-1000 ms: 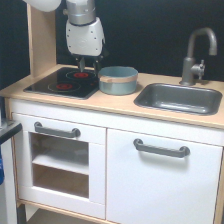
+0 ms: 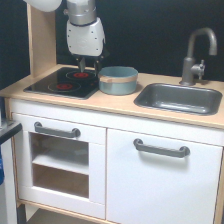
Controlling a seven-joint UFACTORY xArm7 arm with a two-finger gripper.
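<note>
A grey-blue pot [image 2: 119, 82] stands upright on the wooden counter [image 2: 128, 107], between the black stove top and the sink. My gripper [image 2: 90, 67] hangs from above over the rear of the stove top, close to the pot's left side. Its dark fingers are small against the dark wall, so their spread is hard to make out. Whether a finger touches the pot's rim cannot be told from here. No object shows lifted in the gripper.
The black stove top [image 2: 62, 88] with red-marked burners is otherwise bare. A metal sink [image 2: 180, 98] with a tall faucet [image 2: 194, 58] lies to the right. Below are a windowed oven door [image 2: 98, 160] and a white cabinet door [image 2: 160, 180], both shut.
The arm has shifted very slightly, if at all. The pot stands in the same place.
</note>
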